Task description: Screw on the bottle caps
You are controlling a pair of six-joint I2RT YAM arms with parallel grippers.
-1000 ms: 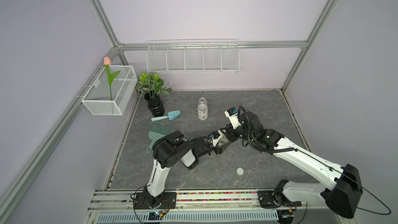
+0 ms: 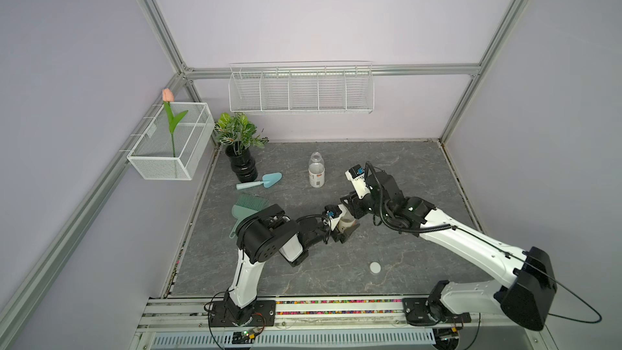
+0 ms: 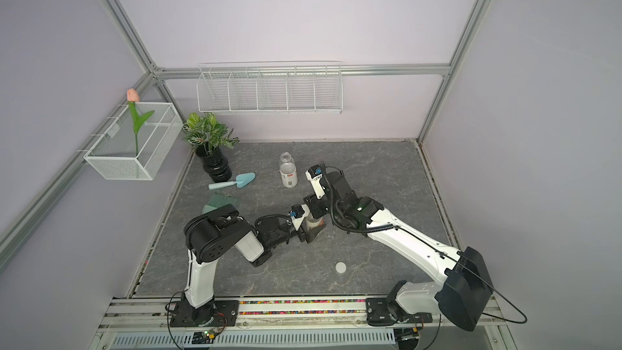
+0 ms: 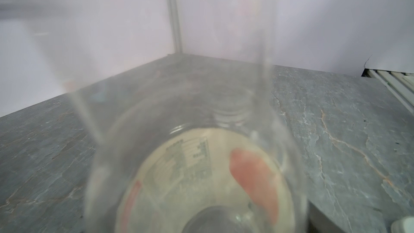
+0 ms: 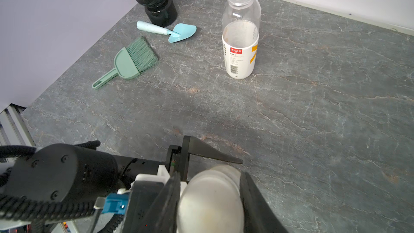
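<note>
A clear bottle (image 2: 348,223) with a pale label stands close in front of my left wrist camera, blurred, filling the middle of that view. My left gripper (image 2: 347,221) is open around this bottle; one dark finger (image 5: 211,150) shows in the right wrist view. Over its top, my right gripper is shut on a white cap (image 5: 211,209). Whether the cap sits fully on the neck cannot be told. A second bottle (image 5: 241,47), open-necked, stands upright farther back. Another white cap (image 2: 375,267) lies flat near the front.
A green dustpan and brush (image 5: 129,60), a blue trowel (image 5: 166,30) and a plant in a black vase (image 2: 241,162) occupy the left side. Wire baskets hang on the back wall (image 2: 301,90) and left wall (image 2: 171,149). The right side of the table is bare.
My right arm and gripper have shifted slightly left. The left gripper has moved a touch left too, and more of the bottle shows between the two arms.
</note>
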